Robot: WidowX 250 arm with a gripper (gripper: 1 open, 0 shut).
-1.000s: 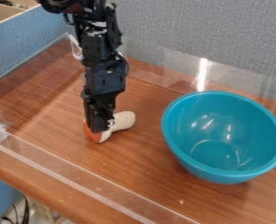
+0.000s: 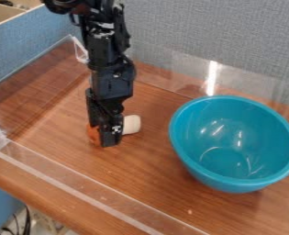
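Note:
My black gripper (image 2: 110, 130) hangs low over the wooden table, left of the teal bowl (image 2: 234, 147). It is open, its fingers down around a small white and orange object (image 2: 132, 124) on the tabletop. The gripper hides much of that object; the white end shows to the right of the fingers and a bit of orange to their left.
Clear plastic edging (image 2: 110, 197) runs along the front of the wooden table (image 2: 61, 147). Grey and blue padded panels (image 2: 269, 55) stand at the back and left. Cables lie below the front left edge. The bowl takes up the right side.
My gripper has moved slightly right and forward over the object, hiding more of it; less of the white part now shows. The bowl has stayed in place.

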